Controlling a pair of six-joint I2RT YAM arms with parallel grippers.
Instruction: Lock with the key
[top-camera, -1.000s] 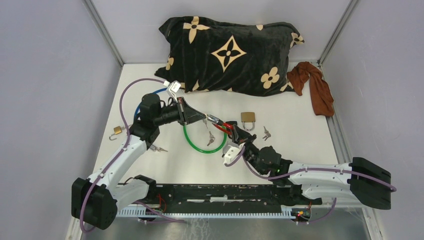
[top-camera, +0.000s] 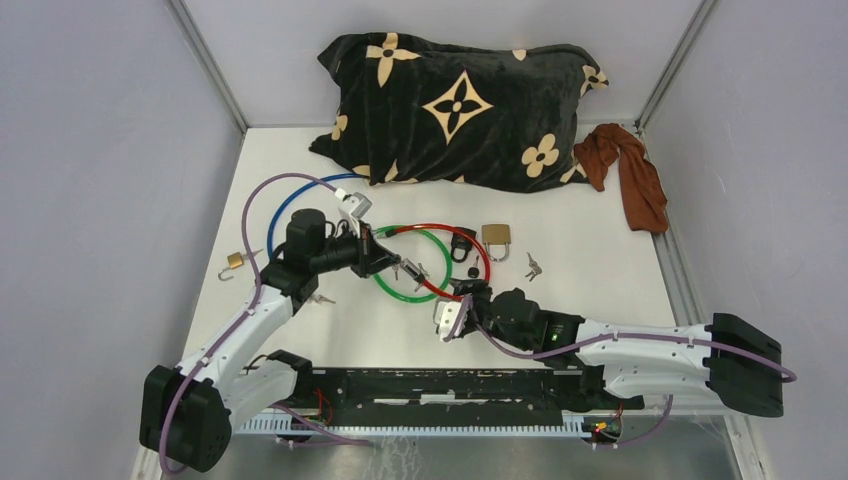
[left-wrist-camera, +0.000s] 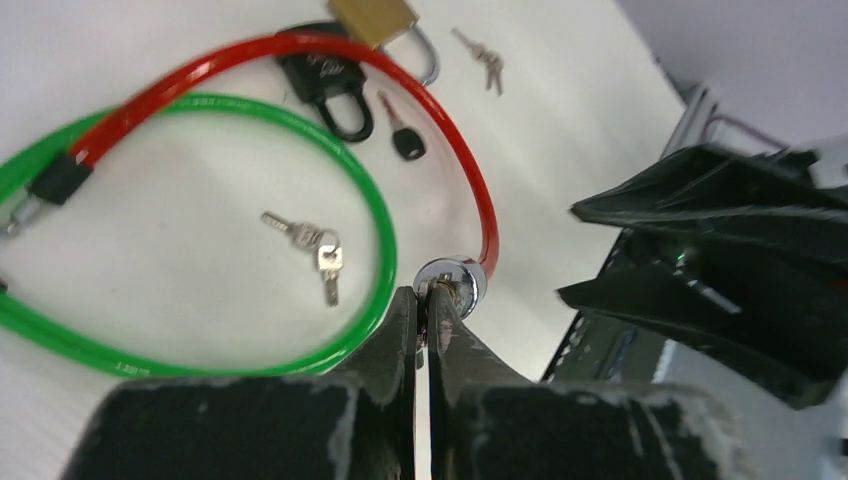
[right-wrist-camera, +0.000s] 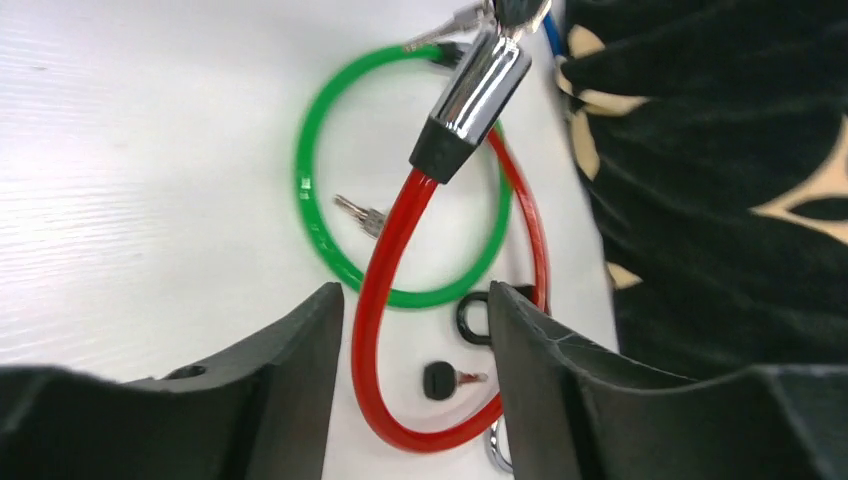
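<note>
My left gripper is shut on a key at the silver lock head (left-wrist-camera: 450, 280) of the red cable lock. The same head, with a black collar and a key at its far end, hangs from the top in the right wrist view (right-wrist-camera: 478, 85). The red cable (right-wrist-camera: 392, 240) loops down beneath it. My right gripper (top-camera: 462, 295) stands open just right of and below the head; in its wrist view the red cable runs between the open fingers, not visibly gripped.
A green cable (left-wrist-camera: 370, 190), black padlock (left-wrist-camera: 325, 75), brass padlock (top-camera: 497, 235) and loose keys (left-wrist-camera: 305, 235) lie on the white table. A patterned cushion (top-camera: 455, 110) fills the back; a brown cloth (top-camera: 635, 180) lies at back right.
The left gripper has come down and leftward with the lock head. The right gripper has moved left and down, and the red cable's loop has spread out behind and to the right of the head.
</note>
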